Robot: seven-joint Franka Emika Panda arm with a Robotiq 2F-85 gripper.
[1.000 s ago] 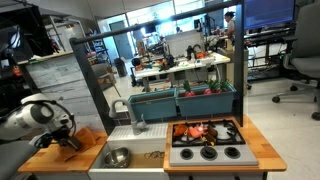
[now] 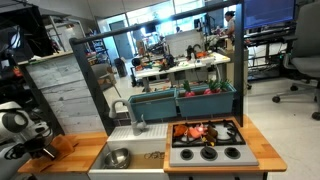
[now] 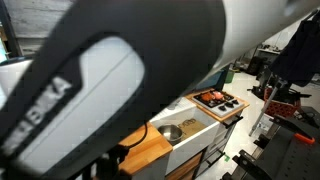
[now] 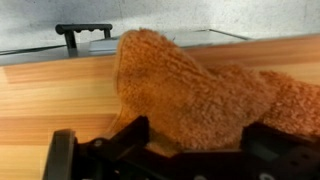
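An orange-brown towel point(image 4: 185, 90) lies bunched on the wooden counter point(image 4: 60, 105), filling the middle and right of the wrist view. My gripper is open over it, with dark fingers standing apart at the bottom of that view and the cloth showing between and beyond them. Whether the fingertips touch the cloth cannot be told. In exterior view 1 the gripper point(image 2: 42, 152) is low at the far left, with the towel point(image 2: 63, 147) at and to the right of it. My white arm hides the towel in exterior view 2.
Right of the wood are a sink with a metal pot point(image 2: 117, 158) and a faucet point(image 2: 115, 108). Farther right, a stove point(image 2: 208, 153) carries several colourful items point(image 2: 194, 131). Blue bins point(image 2: 205, 102) stand behind. The wood between towel and sink is bare.
The gripper has moved farther left, away from the sink. The towel now sits farther left, leaving the wood near the sink bare.
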